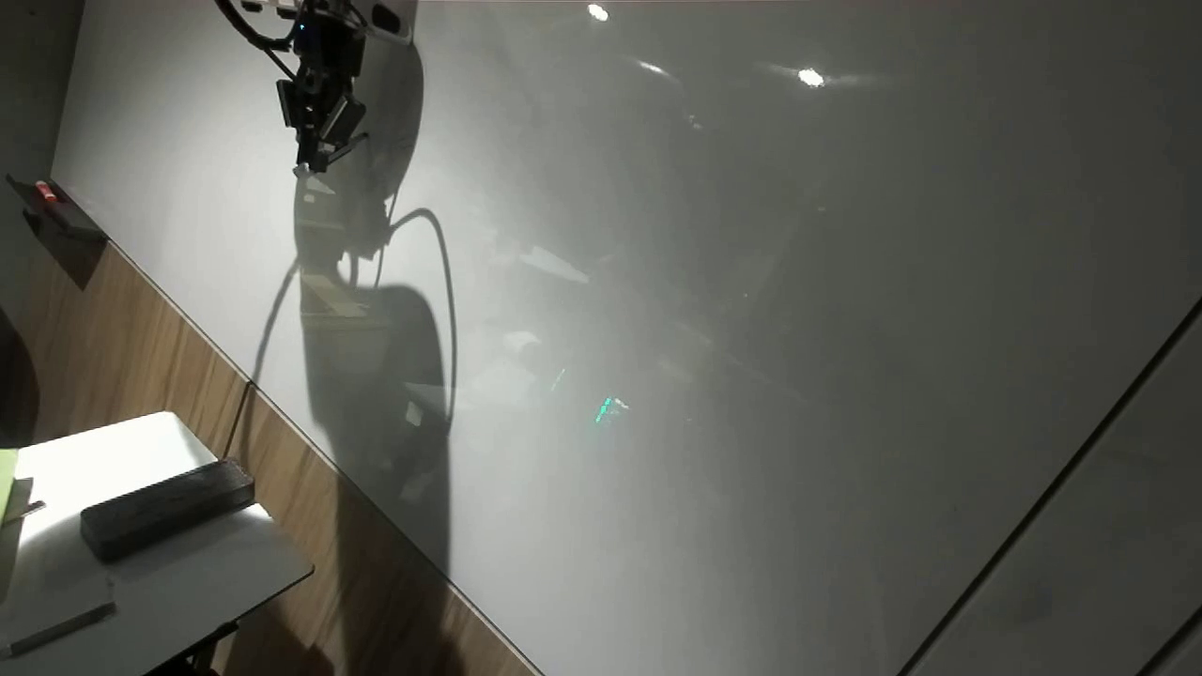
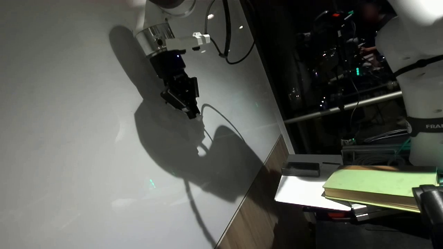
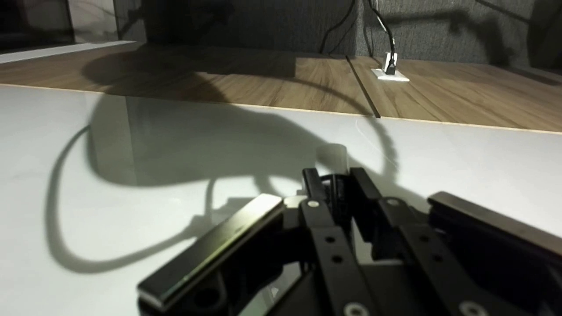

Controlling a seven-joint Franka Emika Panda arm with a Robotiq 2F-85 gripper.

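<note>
My gripper [image 1: 316, 156] is near the upper left in the first exterior view, in front of a large glossy white board [image 1: 732, 282]. In the wrist view the fingers of my gripper are shut on a small marker-like object [image 3: 333, 157] with a pale, rounded end poking past the fingertips. Its dark part sits between the fingers and is mostly hidden. From the second exterior view, my gripper [image 2: 193, 114] angles downward, the pale end [image 2: 199, 118] just beyond it. Whether that end touches the board cannot be told.
A dark eraser-like block [image 1: 169, 509] lies on a small white table [image 1: 101, 451] at lower left. A green book [image 2: 373, 180] rests on the table too. Wood panelling [image 2: 249, 215] borders the board. A dark ledge [image 1: 68, 216] holds a red item. Most of the board is clear.
</note>
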